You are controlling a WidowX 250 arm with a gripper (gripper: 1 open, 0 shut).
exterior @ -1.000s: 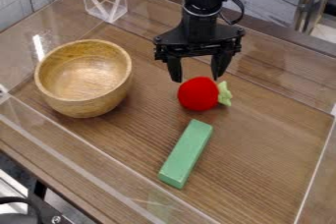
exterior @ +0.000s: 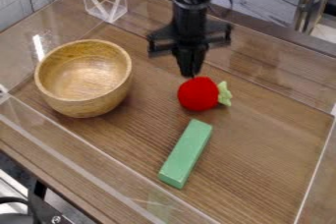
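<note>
My black gripper (exterior: 184,47) hangs at the top centre, raised above and behind a red ball-like object (exterior: 198,92) with a pale green part at its right side. The gripper looks shut, with nothing visible between its fingers, though its tips are small and slightly blurred. A green block (exterior: 187,154) lies below the red object on the wooden table.
A yellow bowl (exterior: 83,76) stands at the left. The table (exterior: 276,130) is clear on the right, with a clear plastic holder at the upper left, and a pale wall or edge along the back.
My gripper has moved slightly left and closed, without the red object, which stays in about the same place. The bowl and green block have not visibly moved.
</note>
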